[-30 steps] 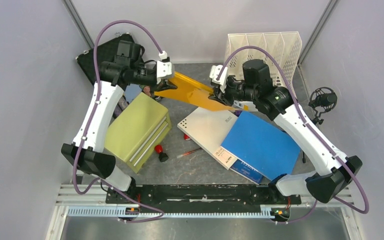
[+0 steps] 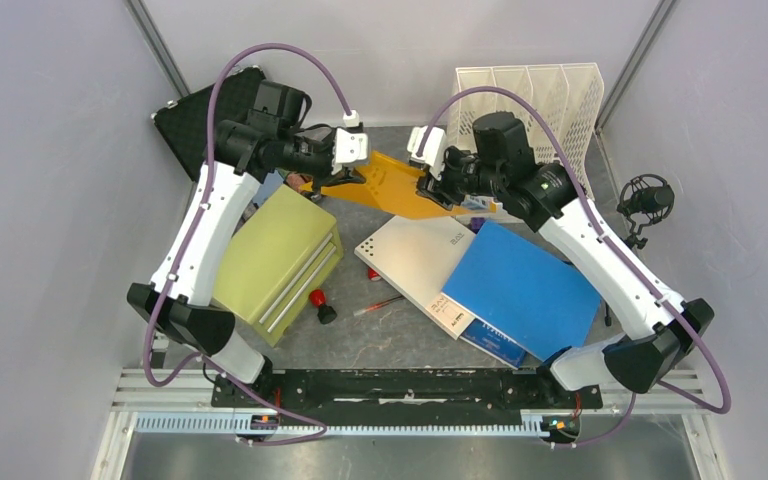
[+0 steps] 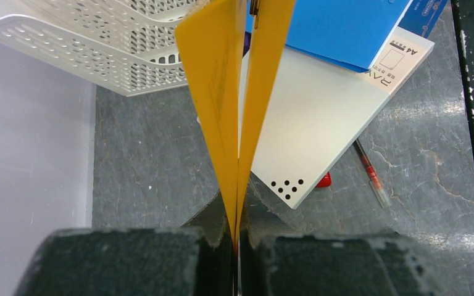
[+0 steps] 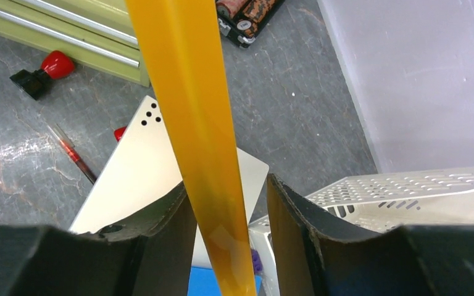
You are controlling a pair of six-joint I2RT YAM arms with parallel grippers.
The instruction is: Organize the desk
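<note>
A yellow folder point(image 2: 380, 185) hangs in the air between both arms, above the desk. My left gripper is shut on one end, the folder standing on edge between its fingers. My right gripper is part open, with the folder's strip passing between its fingers; whether they touch it is unclear. Beneath lie a white A4 box point(image 2: 405, 260), a blue folder point(image 2: 520, 290), a pen point(image 3: 370, 169) and a red-topped black object point(image 2: 322, 306).
A white file rack point(image 2: 525, 85) stands at back right, a green drawer unit point(image 2: 260, 250) at left, a black case point(image 2: 180, 120) at back left and a caged black object point(image 2: 648, 200) at right. Bare desk shows at front centre.
My left gripper has moved right with the yellow folder. My right gripper has moved slightly left along it, now nearer my left one.
</note>
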